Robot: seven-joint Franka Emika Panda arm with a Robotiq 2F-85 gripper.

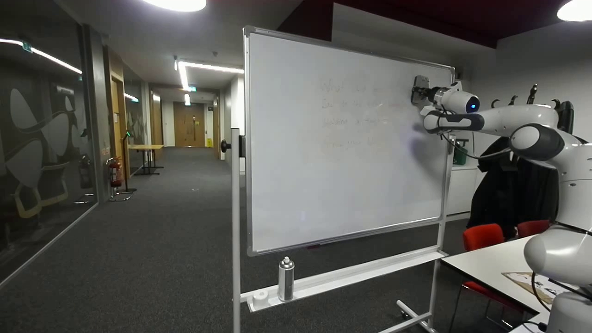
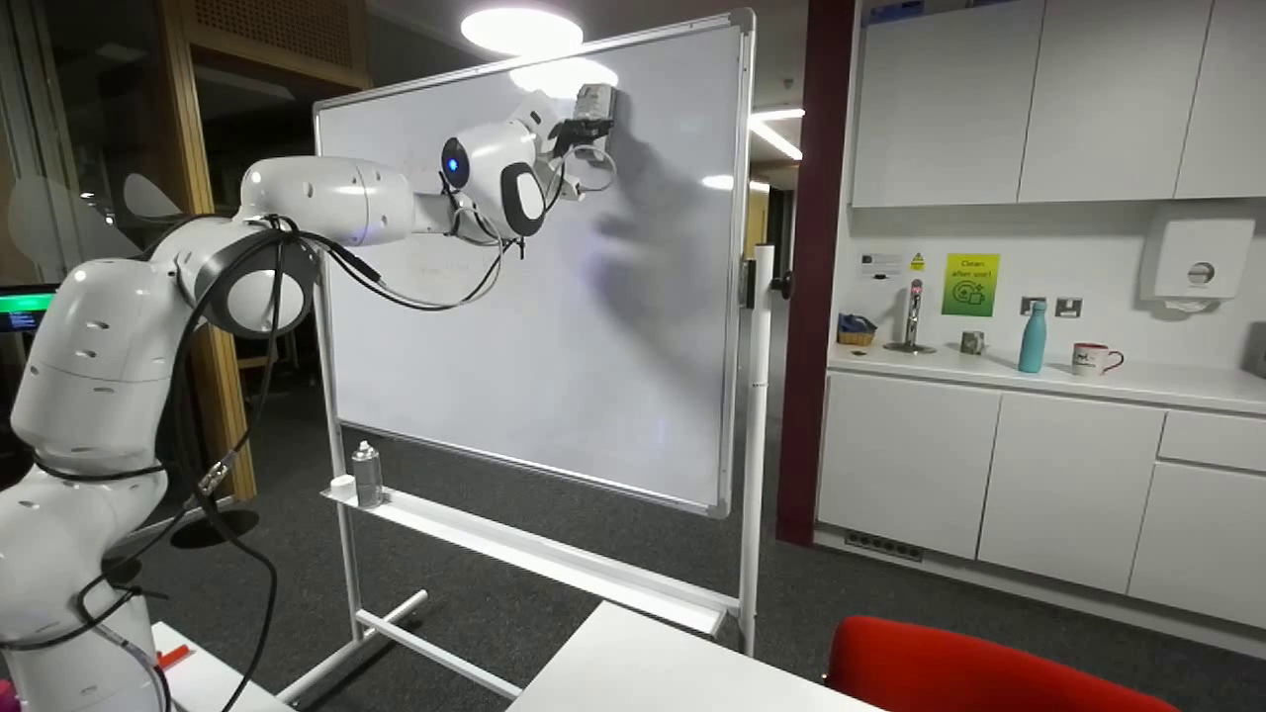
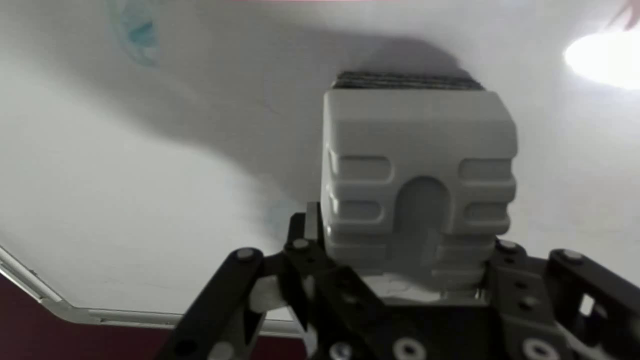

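A grey whiteboard eraser (image 3: 420, 138) fills the middle of the wrist view, its dark layered pad (image 3: 408, 81) facing the board. My gripper is shut on it, one finger at each side. In exterior view 1 the eraser (image 1: 420, 89) is at the upper right of the whiteboard (image 1: 333, 188); whether its pad touches the surface I cannot tell. Faint handwriting (image 1: 355, 103) shows on the board to the left of the eraser. A small blue smudge (image 3: 141, 35) appears in the wrist view.
On the stand's lower tray (image 1: 355, 275) are a silver spray can (image 1: 286, 279) and a small white roll-like object (image 1: 259, 299). A white table (image 2: 677, 665) and a red chair (image 2: 949, 665) stand in front of the board. The lower board is unobstructed.
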